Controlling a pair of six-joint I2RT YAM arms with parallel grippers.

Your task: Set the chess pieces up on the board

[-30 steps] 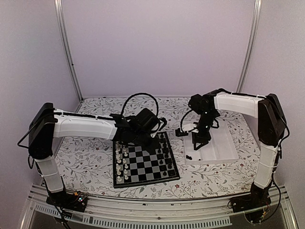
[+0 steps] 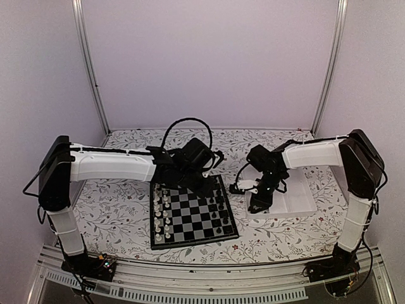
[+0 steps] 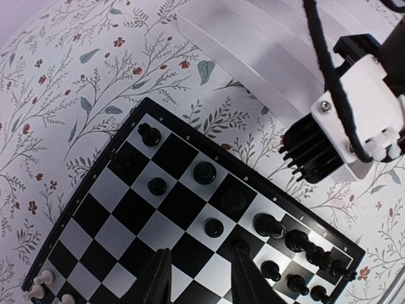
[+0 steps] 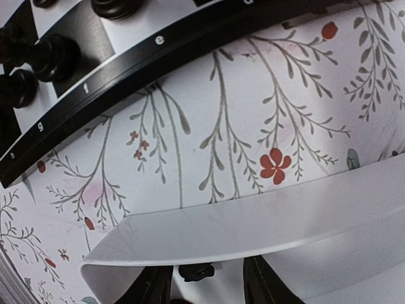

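The chessboard [image 2: 196,234] carries white pieces along its left side and black pieces [image 3: 269,225] along its right, several black ones also further in. My left gripper hangs over the board, its fingers apart with nothing seen between them. My right gripper is down at the white tray [image 4: 253,228], fingers apart, with a dark piece [image 4: 196,271] in the tray between and beyond them; whether they touch it I cannot tell. In the left wrist view the right gripper shows beside the board's edge, near the tray.
The tray [image 2: 297,202] lies right of the board on the floral table. Free table shows behind and in front of the board. Walls [image 2: 209,63] close the back and sides.
My right gripper has moved down and toward the front left, into the tray's near left part. My left arm has shifted slightly.
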